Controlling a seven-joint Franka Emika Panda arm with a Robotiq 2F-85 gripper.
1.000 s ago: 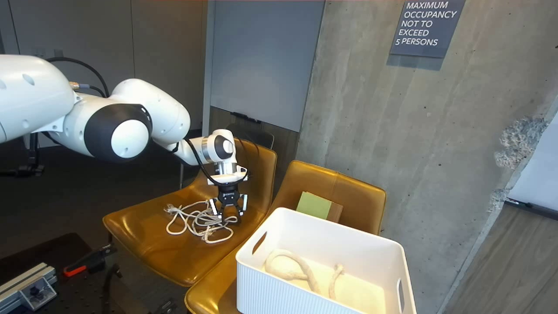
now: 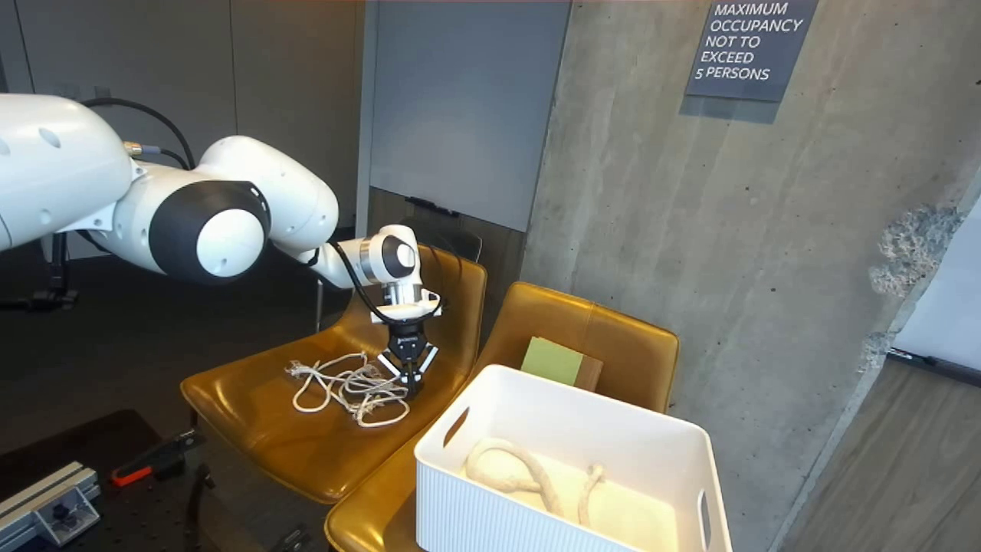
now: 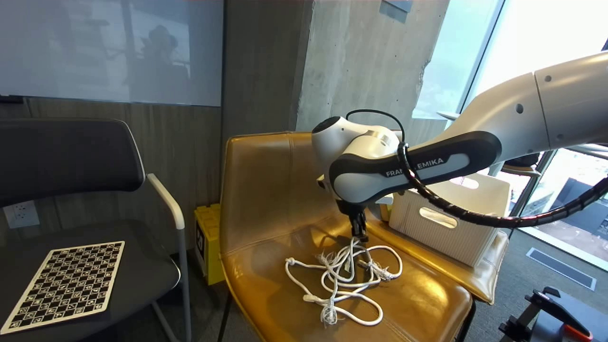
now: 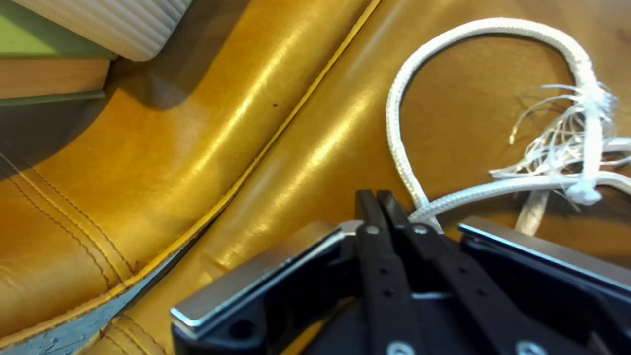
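Observation:
A tangled white rope [image 2: 354, 388] with frayed knots lies on the seat of a tan leather chair [image 3: 268, 233]. My gripper is shut, its black fingers side by side. In the wrist view the fingertips are right at the edge of a rope loop [image 4: 395, 109], which passes beside and partly behind them. No rope shows between the fingers, and whether any strand is caught under them is hidden. From the second exterior view, the gripper [image 3: 359, 236] points down at the back end of the tangle, low over the seat.
On the neighbouring tan chair stands a white ribbed bin [image 2: 570, 405] holding a pale rope-like item [image 2: 506, 469]. A green book [image 2: 552, 360] leans behind it. A dark chair with a patterned board [image 3: 68, 285] is off to one side.
The gripper has gone from open to shut, its hand shifting slightly toward the bin side. The rope end by the fingers is drawn in a little; the rest of the tangle lies the same.

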